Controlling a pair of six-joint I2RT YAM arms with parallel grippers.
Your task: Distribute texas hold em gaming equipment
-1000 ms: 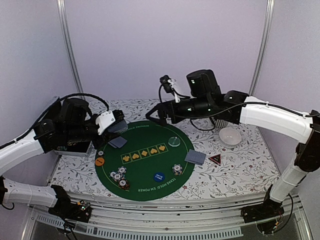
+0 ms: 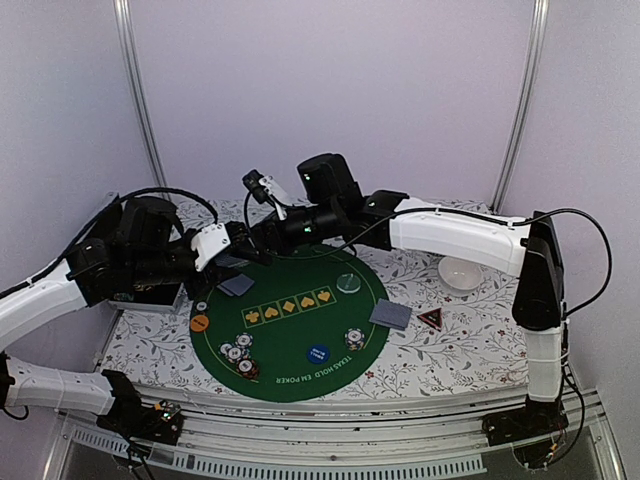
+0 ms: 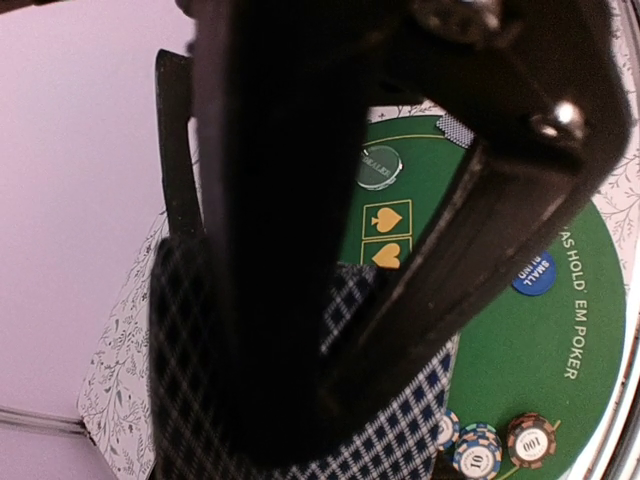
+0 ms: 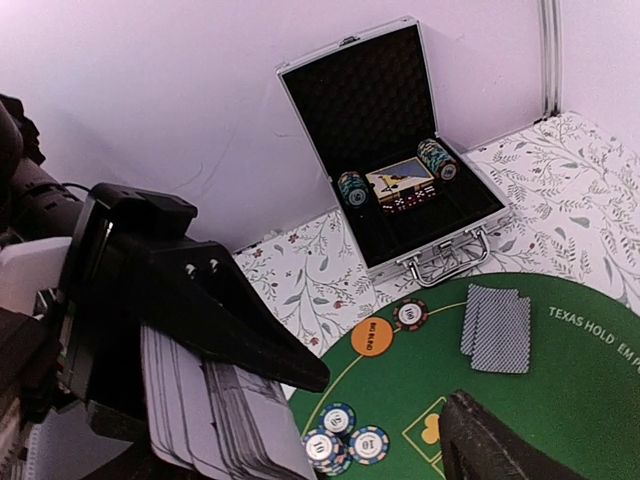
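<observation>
Held up over the far left of the green poker mat point(image 2: 300, 345) is a deck of cards point(image 4: 235, 425) with blue checked backs point(image 3: 400, 430), and my left gripper point(image 2: 243, 250) is shut on it. My right gripper point(image 2: 262, 240) has come in from the right and meets the left one there. Its dark fingers point(image 3: 290, 300) reach past both faces of the deck in the left wrist view, parted; contact cannot be made out. Two face-down cards point(image 4: 497, 330) lie on the mat near the big blind button point(image 4: 372, 336). Another face-down pair point(image 2: 390, 314) lies at the right edge.
An open chip case point(image 4: 420, 235) stands at the left. The mat bears several chip stacks point(image 2: 238, 352), the small blind button point(image 2: 318, 353) and the clear dealer button point(image 2: 348, 283). A white bowl point(image 2: 460, 274) and a red triangle point(image 2: 430, 318) sit on the right.
My right arm has swung left across the table, bringing its gripper to the deck held by the left one. The left arm and the things on the mat have stayed put.
</observation>
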